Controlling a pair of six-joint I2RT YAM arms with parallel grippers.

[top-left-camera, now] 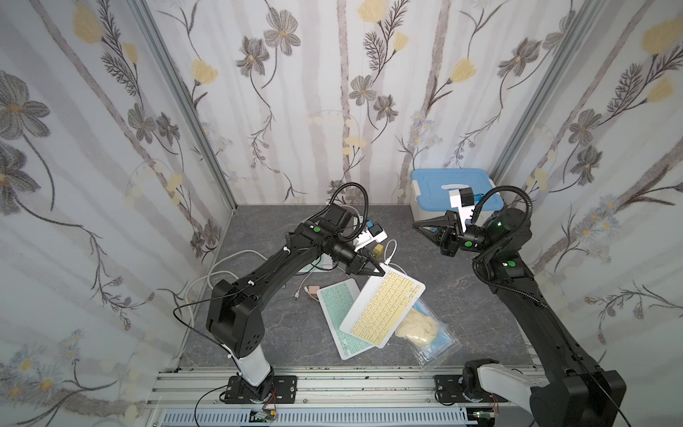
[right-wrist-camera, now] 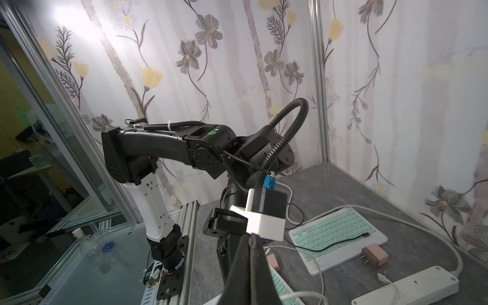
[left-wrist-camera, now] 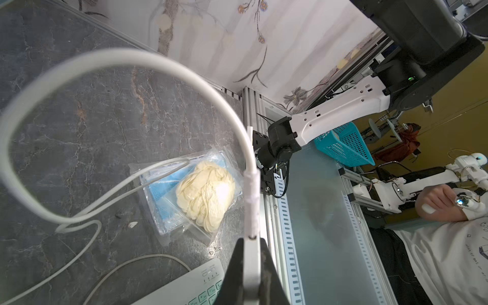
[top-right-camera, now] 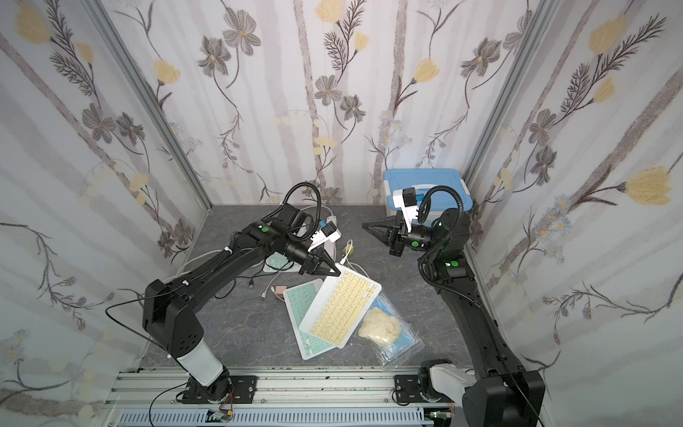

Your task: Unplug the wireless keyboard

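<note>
My left gripper (top-left-camera: 378, 267) is shut on the upper corner of the yellow keyboard (top-left-camera: 382, 306). The keyboard overlaps the mint keyboard (top-left-camera: 334, 313); the left wrist view shows the cable looping from the held keyboard. My right gripper (top-left-camera: 417, 225) is shut with nothing visible between its fingers, raised to the right of the left one, apart from the keyboard.
A bag of gloves and masks (top-left-camera: 419, 328) lies front right. A blue-lidded box (top-left-camera: 448, 178) stands back right. Another mint keyboard (right-wrist-camera: 330, 233), a pink charger (right-wrist-camera: 375, 256), a power strip (right-wrist-camera: 406, 289) and tangled cables crowd the middle-left.
</note>
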